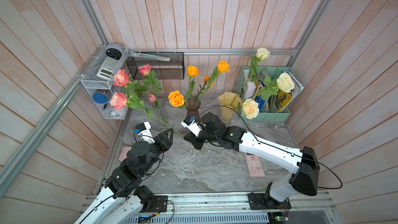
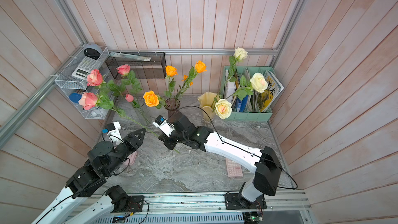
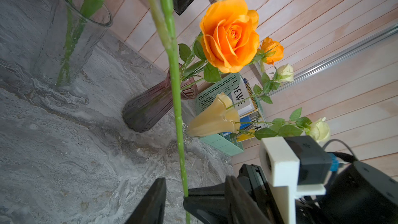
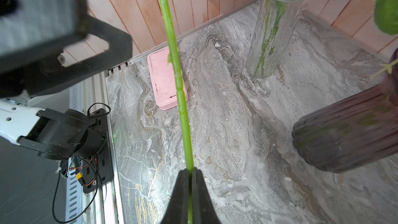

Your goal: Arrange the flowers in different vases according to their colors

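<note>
A pink rose [image 1: 118,99] on a long green stem [image 3: 177,112] crosses the table's middle; my right gripper has the stem between its closed-looking fingers. Just left of it, my left gripper is raised beside the stem, fingers apart with nothing clearly held. A glass vase [image 3: 70,54] holds other pink roses [image 1: 144,69]. Orange roses [image 1: 192,71] stand in a ribbed purple vase [image 3: 147,105]; white roses [image 1: 285,82] lean from a cream vase [image 1: 228,103].
A green file box [image 1: 265,116] is at the back right, wire shelves [image 1: 95,80] at the back left. A pink tray [image 4: 165,78] and a pink calculator [image 1: 255,166] lie on the marble table [image 1: 199,174].
</note>
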